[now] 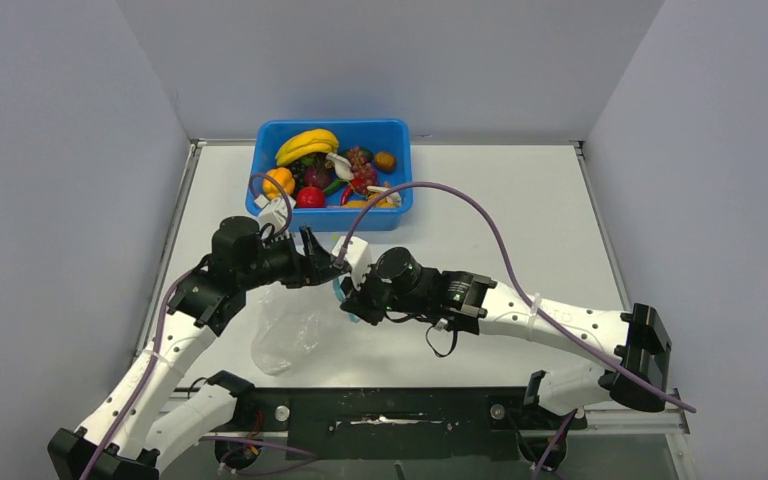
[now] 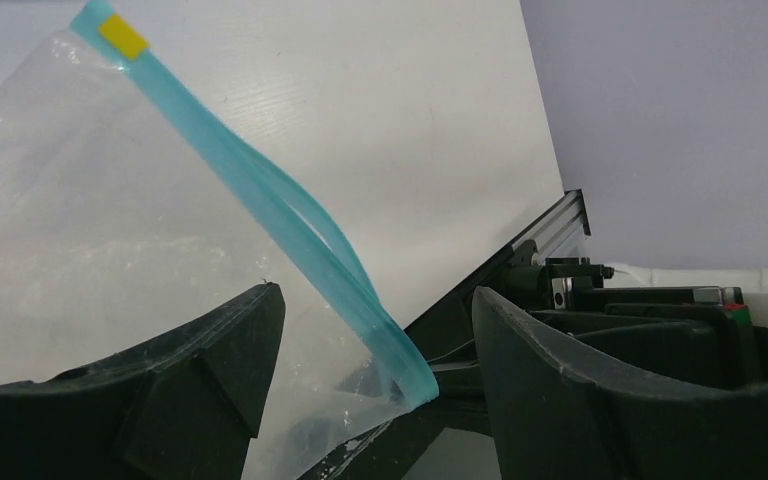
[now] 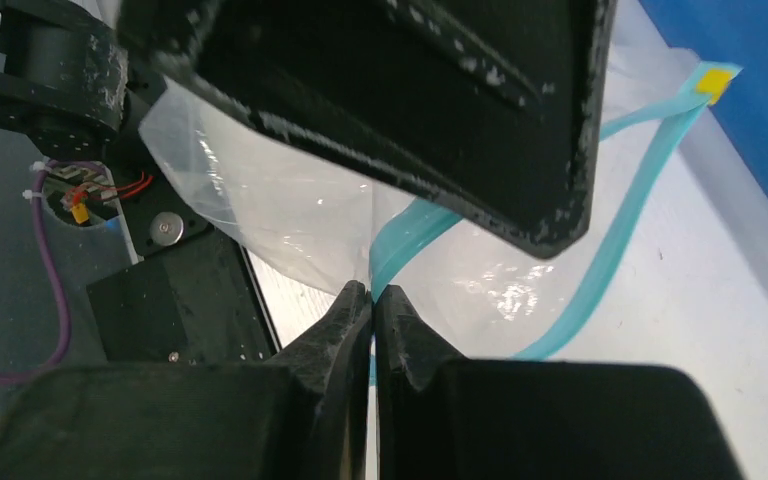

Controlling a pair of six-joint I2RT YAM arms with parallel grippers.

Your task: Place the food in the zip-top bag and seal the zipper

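Note:
A clear zip bag (image 1: pixel 285 335) with a teal zipper strip (image 2: pixel 230 160) and a yellow slider (image 2: pixel 123 36) hangs from my right gripper (image 1: pixel 348 308). In the right wrist view, that gripper's fingers (image 3: pixel 410 345) are shut on the teal strip, and the bag's mouth gapes into a loop. My left gripper (image 1: pixel 328 260) is beside it, its fingers (image 2: pixel 225 360) apart. In the left wrist view, part of the bag and the strip's lower end show beyond and between those fingers; no hold shows. The food (image 1: pixel 310 180) lies in the blue bin (image 1: pixel 405 180).
The blue bin stands at the back left of the white table, close behind both grippers. The right side of the table is clear. A dark base bar (image 1: pixel 400 430) runs along the front edge.

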